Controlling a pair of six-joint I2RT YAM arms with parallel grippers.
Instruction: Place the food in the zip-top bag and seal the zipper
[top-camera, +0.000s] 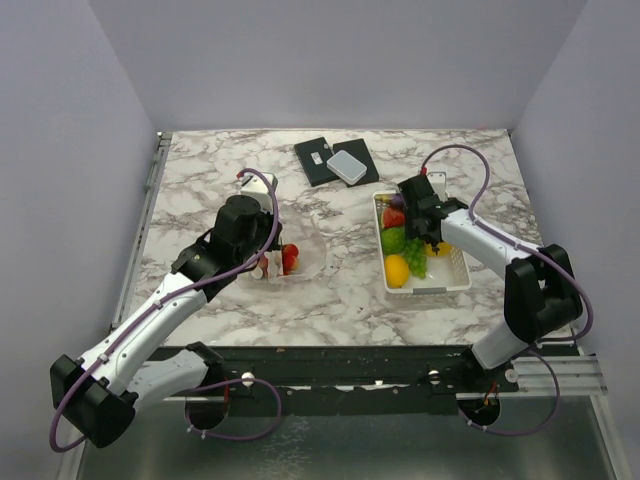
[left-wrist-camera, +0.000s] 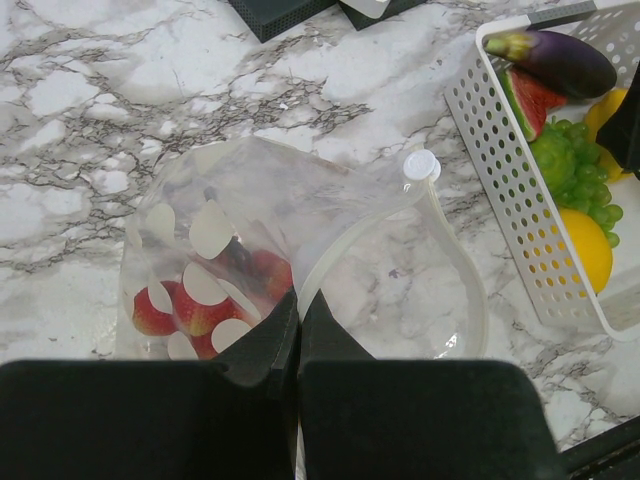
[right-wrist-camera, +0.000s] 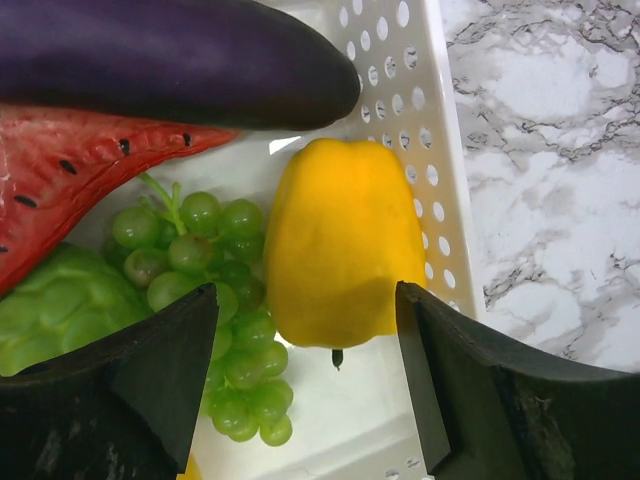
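Shut on the rim of the clear zip bag (left-wrist-camera: 380, 280), my left gripper holds its mouth partly open. Red fruit (left-wrist-camera: 200, 312) shows through the spotted plastic inside. A white slider (left-wrist-camera: 421, 166) sits at the far end of the bag's zipper. Over the white basket (top-camera: 430, 291), my right gripper is open, its fingers apart around the lower end of a yellow bell pepper (right-wrist-camera: 340, 240). Whether the fingers touch it I cannot tell. Beside the pepper lie green grapes (right-wrist-camera: 245, 345), a green vegetable (right-wrist-camera: 65, 305), a watermelon slice (right-wrist-camera: 80, 170) and an eggplant (right-wrist-camera: 180, 60).
A yellow lemon (top-camera: 396, 271) rests in the basket's near left corner. Black flat boxes (top-camera: 318, 163) and a pale container (top-camera: 347, 167) lie at the back of the table. Bare marble (top-camera: 350, 260) separates bag and basket.
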